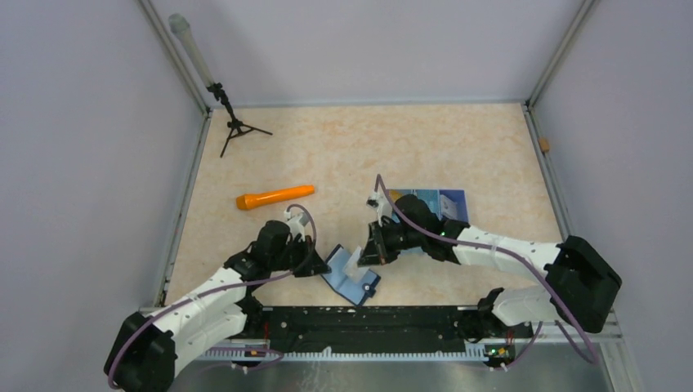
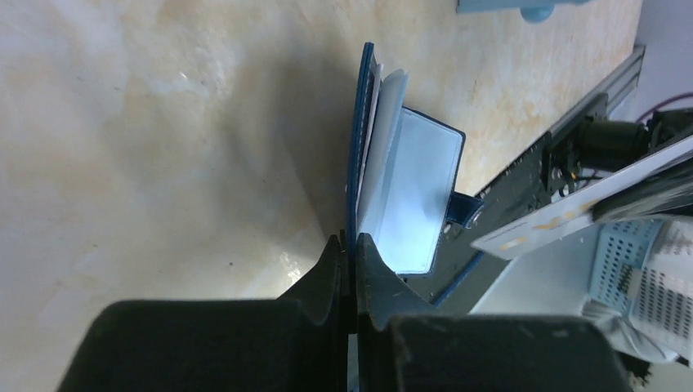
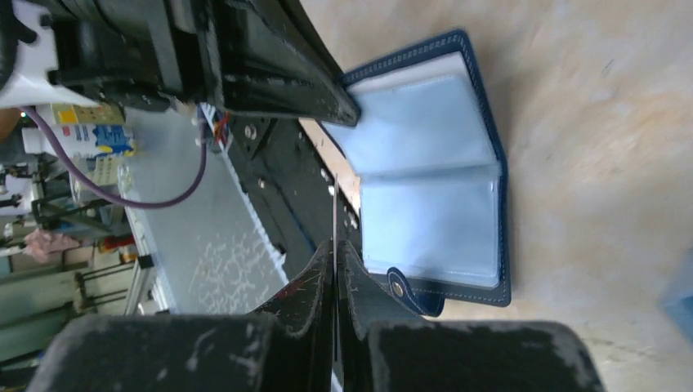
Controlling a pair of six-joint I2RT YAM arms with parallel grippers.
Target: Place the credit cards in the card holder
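The card holder (image 1: pixel 351 282), dark blue with pale blue sleeves, is spread open near the table's front edge. My left gripper (image 1: pixel 325 268) is shut on one edge of its cover; in the left wrist view that cover (image 2: pixel 359 139) rises edge-on from the fingertips. A whitish credit card (image 1: pixel 352 266) hangs from my right gripper (image 1: pixel 368 258), which is shut on it. From the left wrist view the card (image 2: pixel 576 206) is tilted, apart from the holder. The right wrist view shows the card only as a thin upright line beside the holder's sleeves (image 3: pixel 429 220).
Blue trays (image 1: pixel 456 204) stand to the right, partly covered by my right arm. An orange microphone-shaped object (image 1: pixel 275 197) lies behind the left arm, and a small tripod (image 1: pixel 237 125) stands at the back left. The back middle of the table is free.
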